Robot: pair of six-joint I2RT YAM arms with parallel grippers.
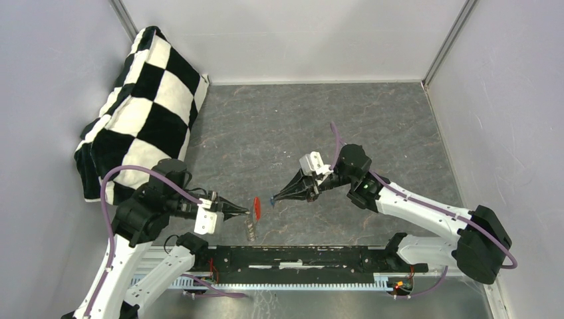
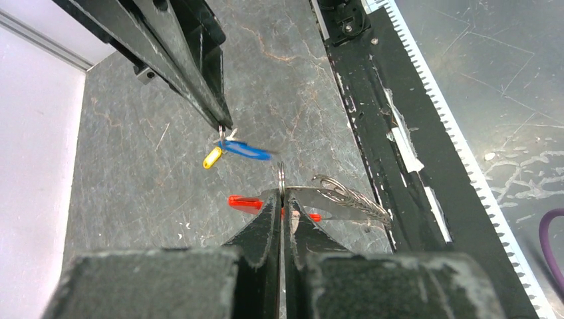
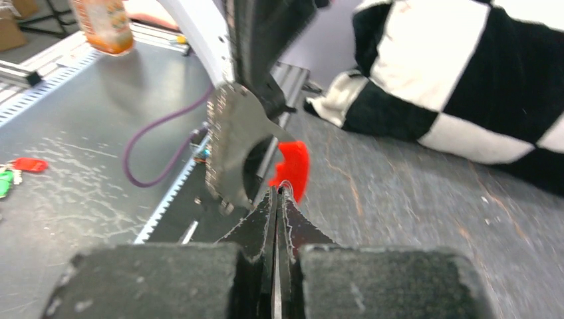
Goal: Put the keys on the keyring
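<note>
My left gripper is shut on a thin metal ring (image 2: 281, 174) that stands up from its fingertips. A red tag (image 2: 245, 203) and a coiled wire piece (image 2: 352, 199) show just beyond those fingers. Higher in the left wrist view, my right gripper points down, shut on a small wire loop from which a blue tag (image 2: 245, 150) hangs. The two grippers face each other with a gap between. In the right wrist view a fine wire (image 3: 286, 186) pokes from the right fingertips, in front of the red tag (image 3: 292, 169).
A checkered cushion (image 1: 146, 106) leans at the back left. A dark rail (image 1: 292, 266) runs along the front edge. Blurred red and green tags (image 3: 28, 164) lie farther off in the right wrist view. The grey floor behind the grippers is clear.
</note>
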